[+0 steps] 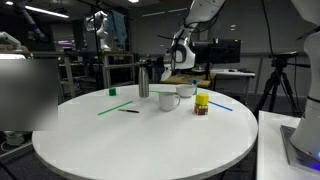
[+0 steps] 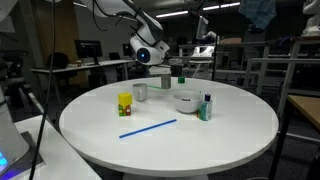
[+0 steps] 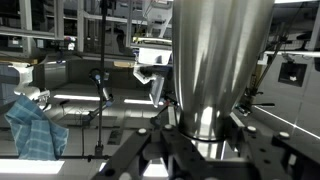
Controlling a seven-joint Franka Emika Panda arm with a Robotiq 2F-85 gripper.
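Observation:
A tall, silver metallic bottle stands upright near the far side of the round white table. In exterior view 2 the bottle appears just below my gripper. The wrist view is filled at upper right by the shiny bottle, whose end runs down to my gripper. Dark finger parts lie on both sides of that end. Whether they press on it does not show.
A white mug, a white bowl and a small bottle sit close by. Yellow and red blocks, a blue stick, a green stick and a dark pen lie around. The near table is clear.

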